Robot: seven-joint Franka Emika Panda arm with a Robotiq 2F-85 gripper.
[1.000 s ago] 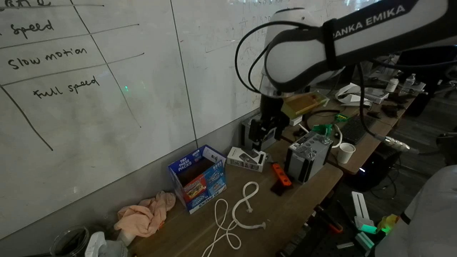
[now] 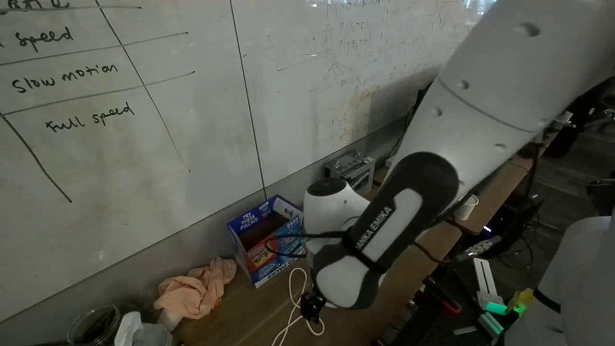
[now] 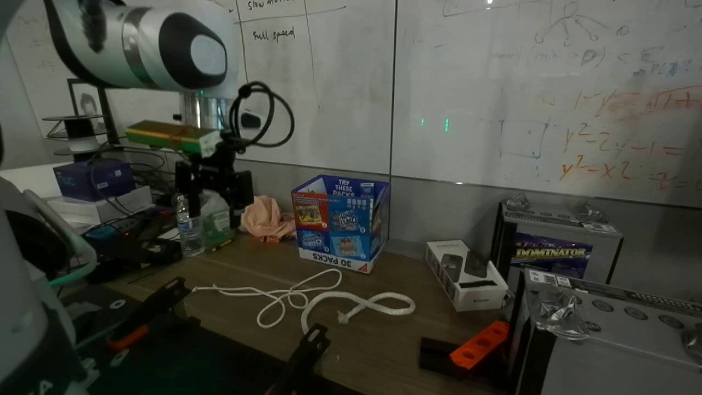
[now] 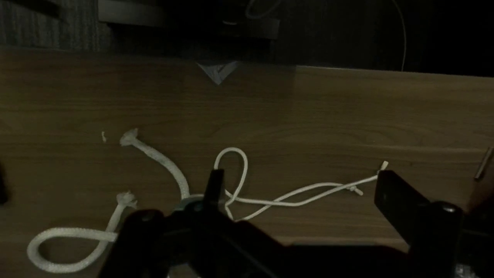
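My gripper is open, its two fingers (image 4: 399, 199) far apart with nothing held between them. Exterior view 2 has the gripper (image 3: 214, 212) pointing down, well above the table's left part. Beneath it in the wrist view, a thin white rope (image 4: 296, 203) lies in loose loops on the wood, across the gap between the fingers. A thicker white rope (image 4: 169, 163) with frayed ends curls to the left, partly covered by the left finger. In exterior view 1 the arm hides most of the gripper (image 2: 312, 306) and the thick rope.
A blue snack box (image 3: 342, 228) stands against the whiteboard, with a peach cloth (image 3: 267, 219) and a water bottle (image 3: 189, 227) to its left. Right of it are a white box (image 3: 466, 276), an orange piece (image 3: 480, 345) and large grey boxes (image 3: 612, 342).
From above the white box near the grey boxes, the arm has swung left and toward the front. The gripper has gone from beside the whiteboard to over the ropes' side of the table.
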